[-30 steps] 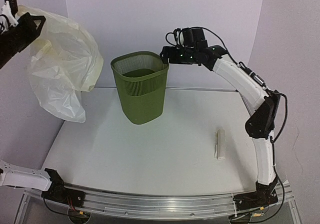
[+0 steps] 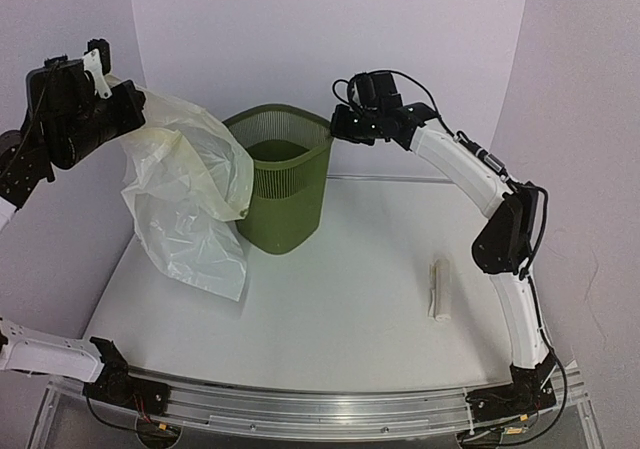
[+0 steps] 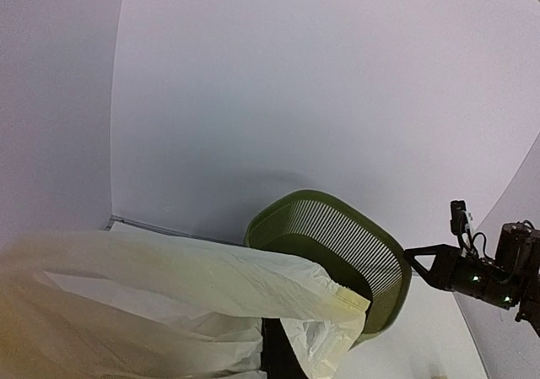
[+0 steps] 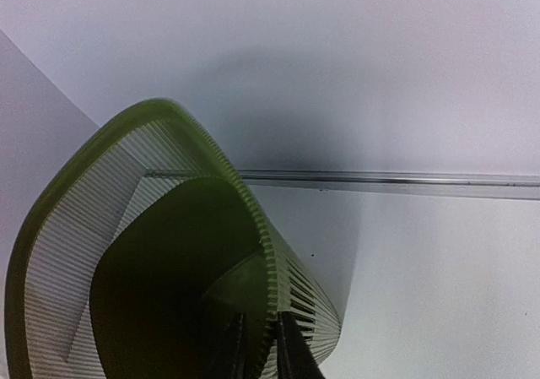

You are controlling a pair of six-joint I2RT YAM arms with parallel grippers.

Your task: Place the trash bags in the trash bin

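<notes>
A large translucent whitish trash bag (image 2: pixel 190 199) hangs open and loose from my left gripper (image 2: pixel 140 107), which is shut on it. Its lower part spreads in front of the left side of the green trash bin (image 2: pixel 283 209), overlapping it in the top view. In the left wrist view the bag (image 3: pixel 169 295) covers most of the fingers (image 3: pixel 283 358). My right gripper (image 2: pixel 335 127) is at the bin's right rim, its fingers straddling the edge; in the right wrist view the rim (image 4: pixel 271 286) runs down between them. The visible inside of the bin looks empty.
A small whitish roll (image 2: pixel 440 289) lies on the right of the white table (image 2: pixel 340 329). Walls close in at the back and both sides. The table's front and middle are clear.
My left gripper has come in from the upper left, carrying the bag rightward against the bin. My right arm has shifted slightly at the rim, and the bin's base has moved slightly forward and left.
</notes>
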